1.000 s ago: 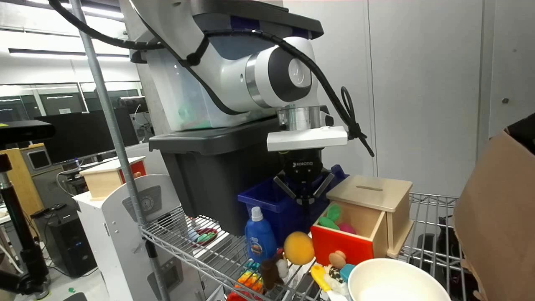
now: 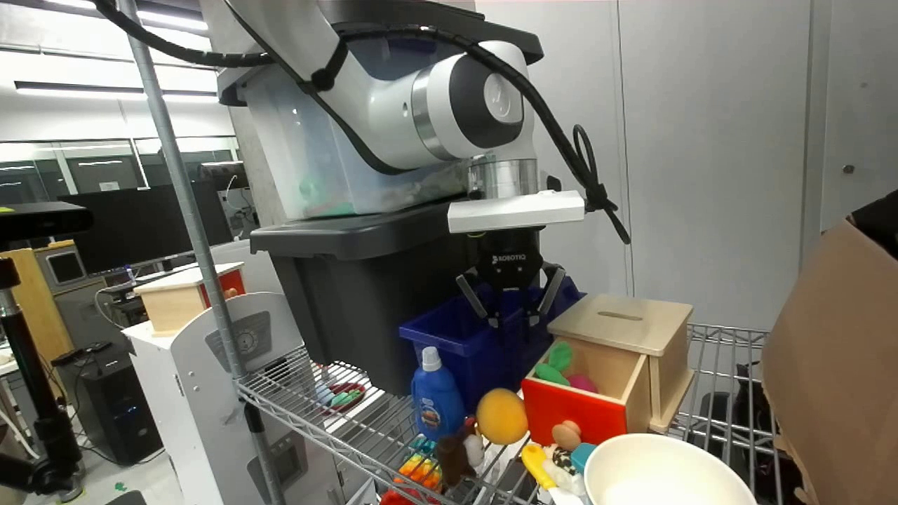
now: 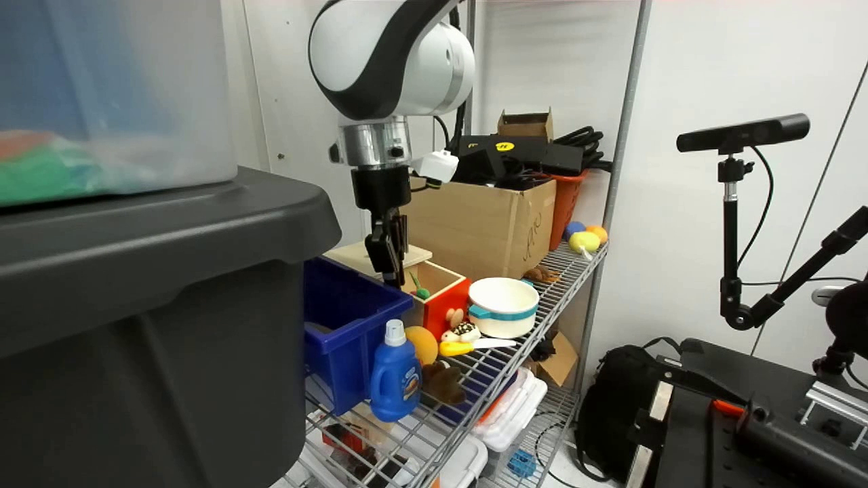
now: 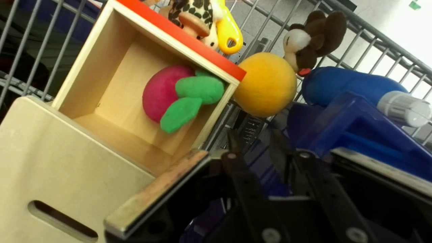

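Observation:
My gripper (image 2: 513, 320) hangs over the blue bin (image 2: 446, 338), beside the wooden box. Its fingers stand part way open, and no object shows between the fingertips in the wrist view. The box's red-fronted drawer (image 2: 581, 409) is pulled out. Inside it lies a magenta plush (image 4: 160, 92) with green leaves (image 4: 199, 89), to the left of my gripper in the wrist view. The wooden box's top (image 2: 624, 321) has a slot in it. Most of the bin's inside is hidden.
Near the bin stand a blue bottle (image 2: 438, 400) and an orange ball (image 2: 501, 416). A white pot (image 3: 504, 306), a yellow-handled knife (image 3: 457, 348) and a brown plush (image 3: 441, 382) sit near the wire shelf's front. The dark tote (image 2: 370, 278) rises close beside the gripper.
My gripper has risen a little above the blue bin. Its fingers, together a second ago, have spread apart. The drawer and the plush in it have not moved.

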